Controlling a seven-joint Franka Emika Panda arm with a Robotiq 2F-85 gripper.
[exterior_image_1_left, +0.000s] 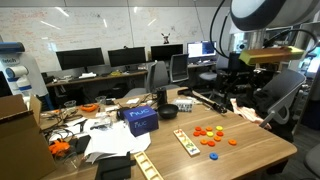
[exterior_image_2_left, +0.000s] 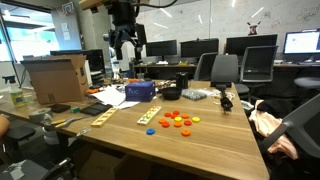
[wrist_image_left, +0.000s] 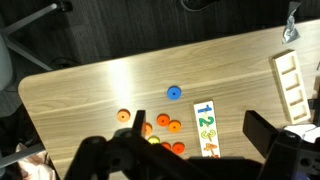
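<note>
Open and empty, my gripper hangs above the wooden table, its dark fingers spread wide in the wrist view. Below it lie a blue disc (wrist_image_left: 174, 92), several orange discs (wrist_image_left: 163, 119) and a yellow one, whose position shows better in exterior view 1 as a yellow disc (exterior_image_1_left: 217, 133). A white strip with coloured numbers (wrist_image_left: 206, 130) rests flat beside the discs. Farther right is a pale wooden tray (wrist_image_left: 292, 88) with square hollows. In exterior view 2 the gripper (exterior_image_2_left: 126, 48) is high over the table, touching nothing.
A blue box (exterior_image_1_left: 141, 120) stands behind the numbered strip, with white papers (exterior_image_1_left: 105, 142) and a black pan (exterior_image_1_left: 168, 111) near it. A cardboard box (exterior_image_1_left: 25, 145) occupies the left side. Bare tabletop (exterior_image_2_left: 215, 150) stretches right of the discs.
</note>
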